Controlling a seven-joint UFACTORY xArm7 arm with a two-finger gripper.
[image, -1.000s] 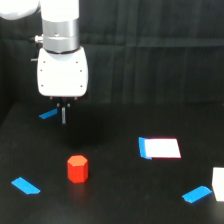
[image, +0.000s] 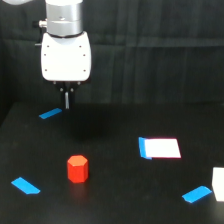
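Note:
A red block (image: 77, 169) with an angular outline rests on the black table, left of the middle. Above and behind it hangs the white arm end (image: 66, 58), pointing down. My gripper (image: 67, 103) is the small dark pair of fingers below that housing, well clear of the block. The fingers are too small and dark against the backdrop to show how far apart they stand. No object can be made out at their tips.
A white card (image: 162, 148) with a reddish edge lies at centre right beside a blue strip. Other blue strips (image: 25, 186) mark the table at left, back left (image: 50, 113) and front right (image: 196, 194). Another white piece (image: 218, 183) is cut off at the right edge. The middle is clear.
The arm has risen and shifted slightly right, lifting the gripper farther from the table. The red block, the white card and the blue strips have stayed put.

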